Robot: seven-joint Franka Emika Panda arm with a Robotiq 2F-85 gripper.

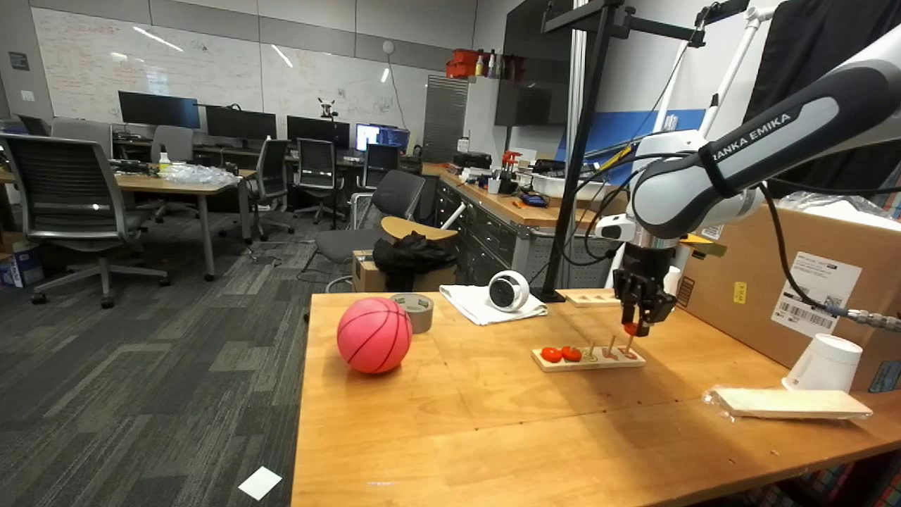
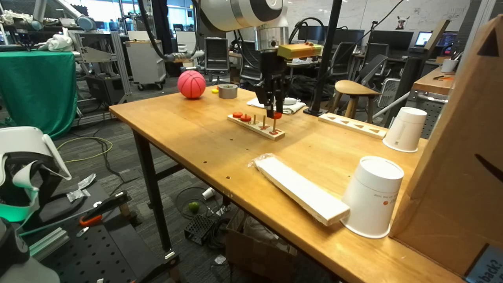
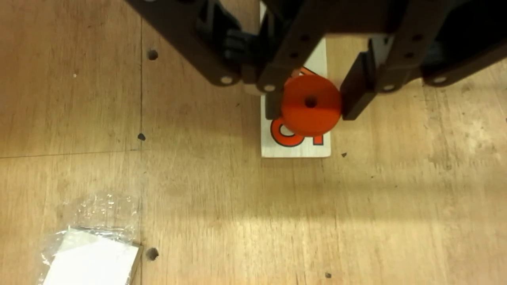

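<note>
A red disc [image 3: 311, 116] with a central hole is between the fingers of my gripper, which is shut on it. In the second exterior view, the held disc [image 2: 277, 115] is at the top of the tallest peg, at the near end of the wooden peg board [image 2: 257, 127]; whether the peg enters its hole cannot be told. Red discs [image 1: 550, 354] sit at the board's other end, while the shorter pegs between stand bare. From above, the disc hides part of the red printed number [image 3: 286, 133] on the board.
A plastic-wrapped plank [image 2: 301, 188] and white cups [image 2: 375, 195] occupy the table by the cardboard box [image 1: 794, 279]. A pink ball [image 1: 374, 335] and a tape roll [image 1: 414, 311] stand across the table. Bare tabletop surrounds the peg board.
</note>
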